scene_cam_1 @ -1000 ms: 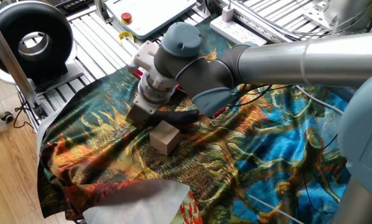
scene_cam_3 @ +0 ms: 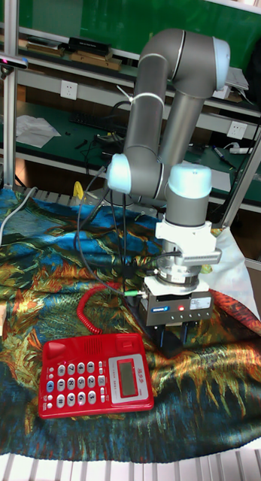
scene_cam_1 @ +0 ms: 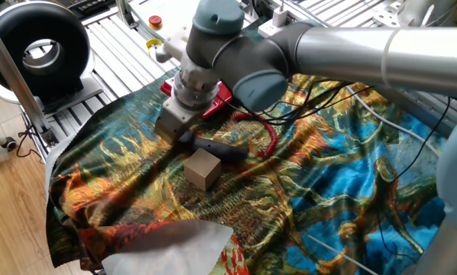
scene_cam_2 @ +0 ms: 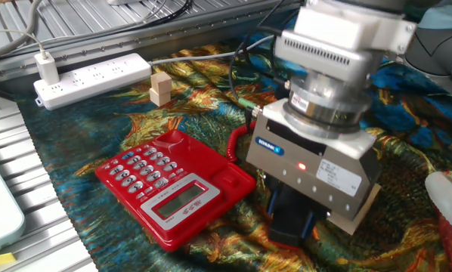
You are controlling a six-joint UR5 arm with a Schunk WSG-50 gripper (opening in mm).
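The red desk phone [scene_cam_2: 173, 189] lies on the patterned cloth with its keypad and display uncovered; in exterior view 3 the phone [scene_cam_3: 95, 375] is at the lower left. Its dark handset [scene_cam_1: 221, 148] is off the cradle, tied to it by the red coiled cord [scene_cam_1: 268, 137]. My gripper [scene_cam_2: 290, 219] points down beside the phone, its fingers on both sides of the handset and apparently shut on it. Arm and gripper body partly hide the phone in exterior view 1. Whether the handset touches the cloth is hard to tell.
A brown box [scene_cam_1: 203, 169] stands close beside the handset. Two small wooden blocks [scene_cam_2: 160, 89] and a white power strip [scene_cam_2: 94, 81] lie beyond the phone. Loose cables cross the cloth. Open cloth lies in front of the phone [scene_cam_3: 95, 375].
The arm has swung back toward the phone side and its wrist has tilted. The handset has shifted slightly with the gripper, and more of the red cord shows. The box has stayed put.
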